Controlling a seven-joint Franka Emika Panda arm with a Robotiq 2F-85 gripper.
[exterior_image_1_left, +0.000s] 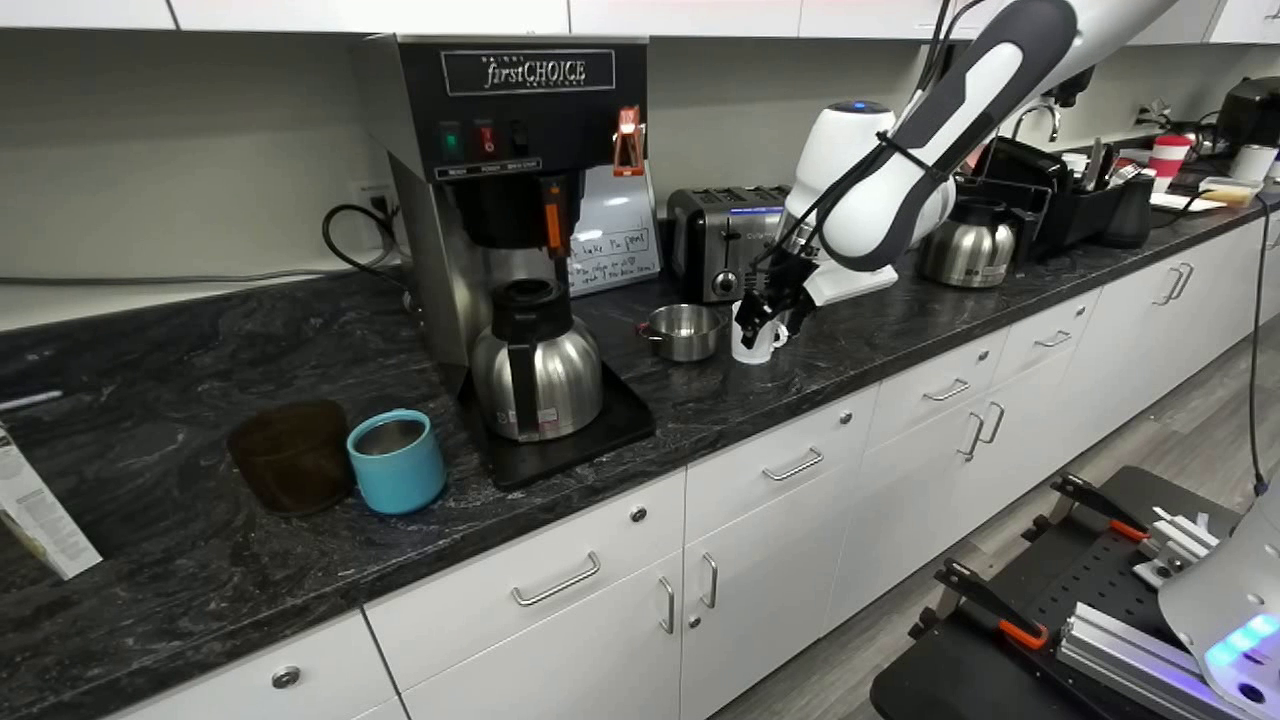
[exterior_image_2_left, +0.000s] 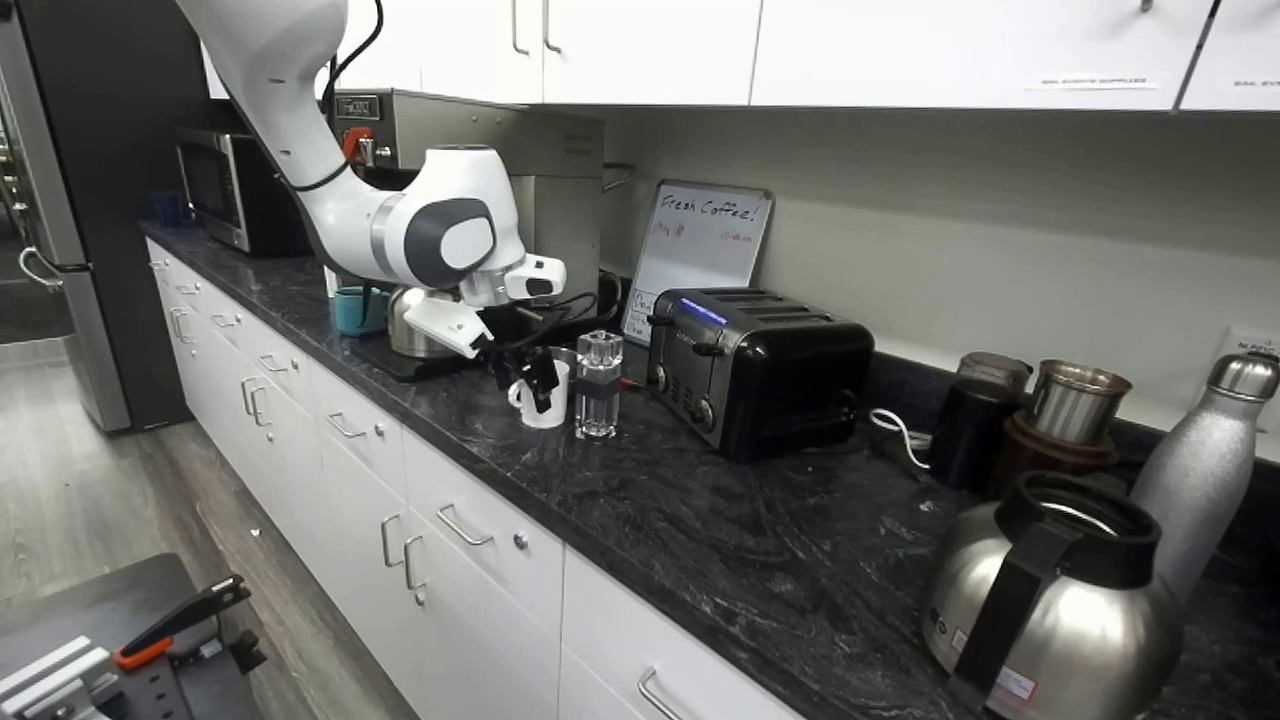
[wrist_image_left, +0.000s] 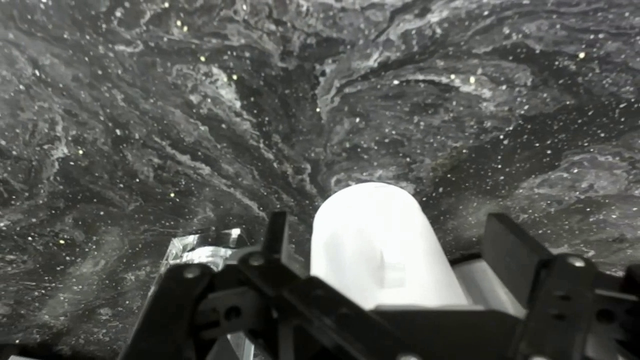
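A white mug (exterior_image_1_left: 752, 350) stands upright on the dark counter in front of the toaster. My gripper (exterior_image_1_left: 768, 314) is at the mug, tilted down towards it. In the second exterior view the black fingers overlap the mug (exterior_image_2_left: 547, 402), whose handle points left. The wrist view has my open gripper with one finger on either side of the white mug (wrist_image_left: 372, 240) and visible gaps beside it. The mug's lower part in that picture is hidden behind the gripper's linkage.
Close beside the mug stands a clear glass piece (exterior_image_2_left: 597, 390). A small metal pot (exterior_image_1_left: 684, 334) and the toaster (exterior_image_1_left: 720, 240) are near. Further left are the coffee maker's carafe (exterior_image_1_left: 537, 366) and a turquoise mug (exterior_image_1_left: 397, 466). The counter just right of the glass piece in the second exterior view, in front of the toaster, is clear.
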